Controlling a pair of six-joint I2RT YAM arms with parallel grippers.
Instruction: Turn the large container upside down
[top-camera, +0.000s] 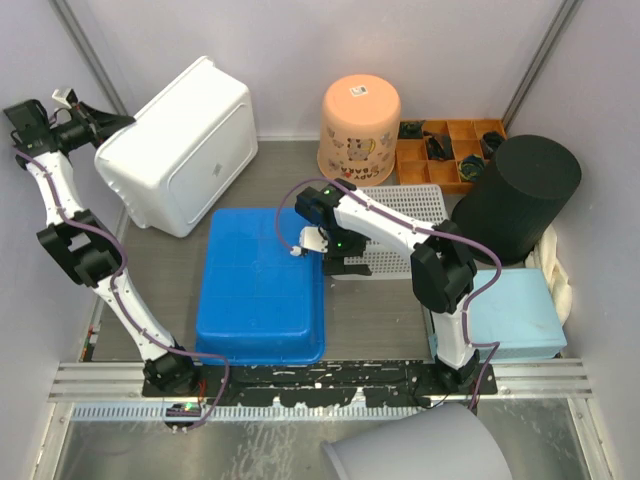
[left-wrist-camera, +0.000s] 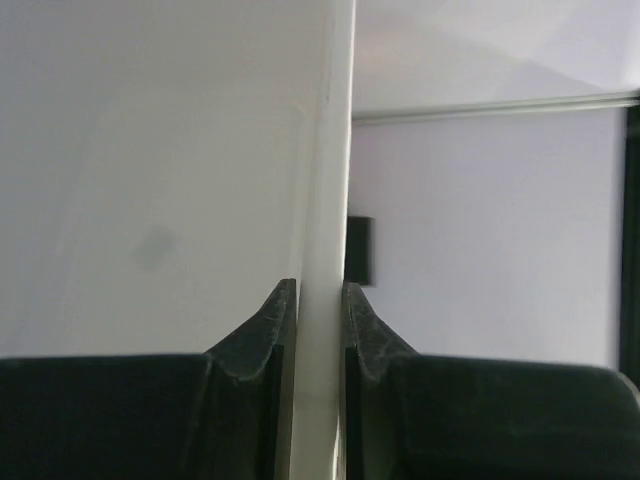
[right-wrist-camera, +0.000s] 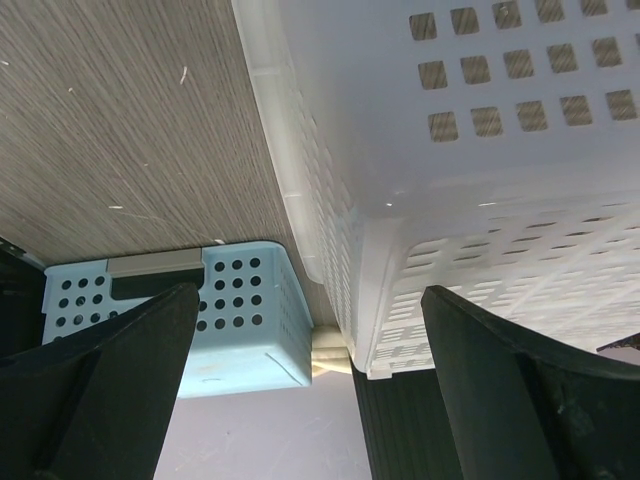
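The large white container stands tipped up on its side at the back left, one broad face turned toward the right. At its upper left edge is my left gripper. In the left wrist view, the pale rim runs between the two dark fingers of my left gripper, which are closed around it. My right gripper is open, away from the large container. Over the white perforated basket, its fingers are wide apart, and I see nothing gripped between them.
A blue bin lies just right of the container's lower end. An orange tub, an orange divided tray, a black cylinder and a light blue box fill the right side. Some floor shows behind the blue bin.
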